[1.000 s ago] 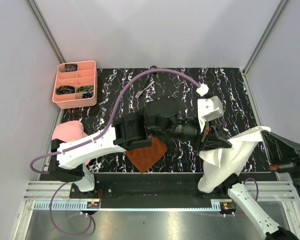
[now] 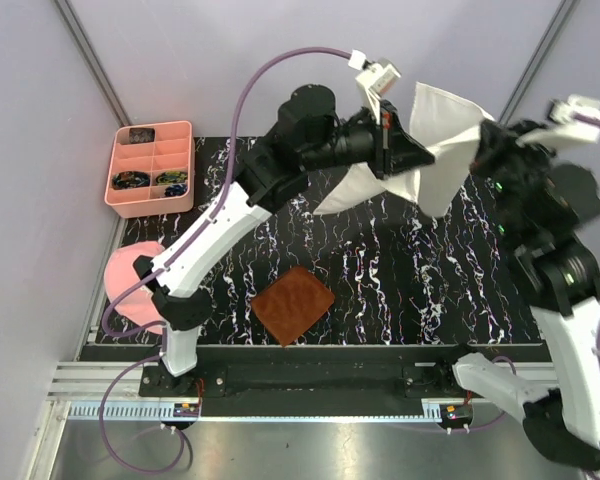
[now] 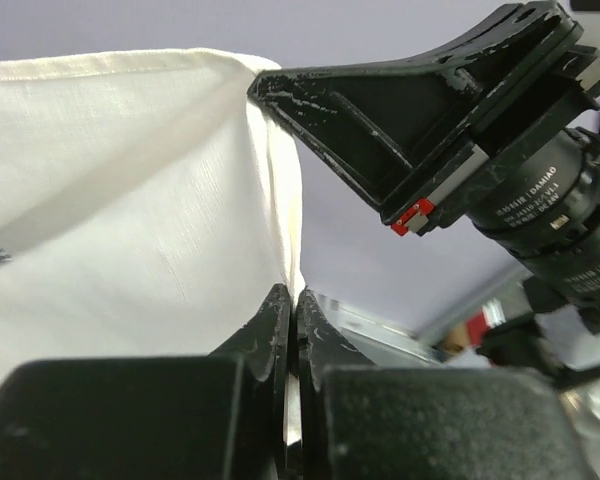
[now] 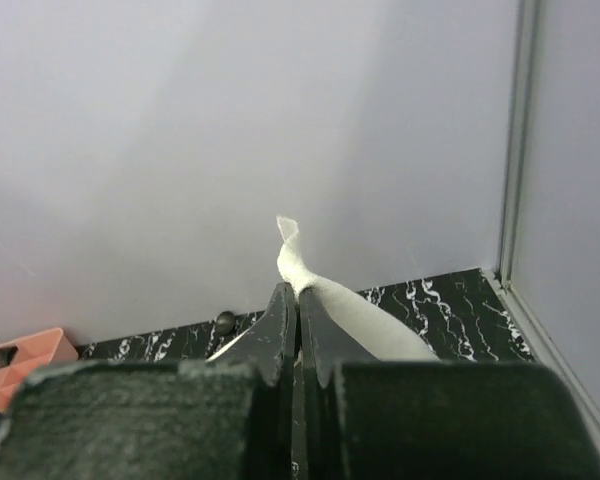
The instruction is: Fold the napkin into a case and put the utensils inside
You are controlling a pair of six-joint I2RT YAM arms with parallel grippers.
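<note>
A white napkin (image 2: pixel 440 170) hangs in the air toward the back right of the top view, stretched between my grippers, its lower part swung toward the back. My left gripper (image 2: pixel 400 160) is shut on one edge of it; in the left wrist view the cloth rises from between the fingertips. My right gripper is shut on the cloth too, a small tip sticking up above its fingers; in the top view it is blurred. Utensils are mostly hidden, though a dark spoon head (image 4: pixel 225 324) shows behind the cloth in the right wrist view.
A pink compartment tray (image 2: pixel 150 175) stands at the back left, a pink cloth (image 2: pixel 130 285) at the left edge, and a brown square cloth (image 2: pixel 292 302) near the front middle. The black marble table (image 2: pixel 360 280) is bare at middle and right. Walls enclose the back and sides.
Both grippers rose from the front right toward the back. The napkin, which hung down toward the front about a second ago, is now farther back between them.
</note>
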